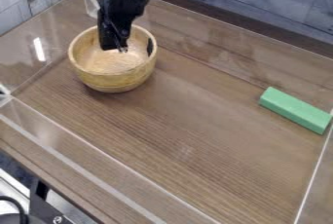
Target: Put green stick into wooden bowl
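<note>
The green stick [295, 110] lies flat on the table at the right, well away from my gripper. Toward the upper left stands the wooden bowl [89, 76], round and light-coloured, with no stick visible in it. My dark gripper [120, 45] points down over the bowl's far part. Its fingers look shut, with nothing seen between them. Whether the tips touch the bowl cannot be made out.
Bare brown tabletop [196, 121] stretches between the bowl and the stick. A clear, box-like edge runs along the left side. Dark cables or hardware [26, 204] sit in the lower left corner, off the table.
</note>
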